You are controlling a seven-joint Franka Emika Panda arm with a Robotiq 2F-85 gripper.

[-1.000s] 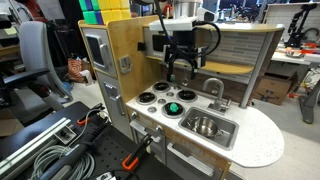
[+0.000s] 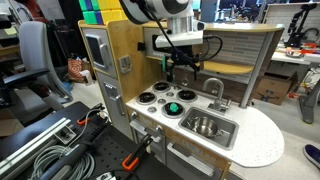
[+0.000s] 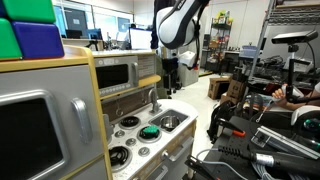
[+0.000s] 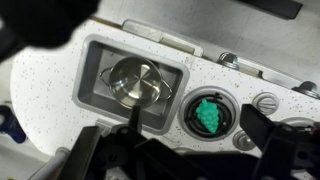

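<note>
My gripper (image 2: 182, 75) hangs open above the toy kitchen's stove, well clear of the counter, with nothing between its fingers. In the wrist view its dark fingers (image 4: 268, 143) stand wide apart at the lower edge. A green object (image 4: 207, 117) rests on a dark round burner, below the gap between the fingers; it also shows as a small green patch (image 2: 174, 107) in exterior view 1. Inside the sink (image 4: 180, 77) sits a metal pot (image 4: 135, 80) with two handles.
Several other burners (image 2: 187, 93) lie bare. A faucet (image 2: 218, 90) rises behind the sink, and a shelf unit (image 2: 240, 45) backs the stove. White counter (image 2: 258, 140) right of the sink is free. Stove knobs (image 4: 265, 102) line the front.
The upper arm has shifted and tilted toward the left. The gripper stays high over the stove, open; the green object and pot have not moved.
</note>
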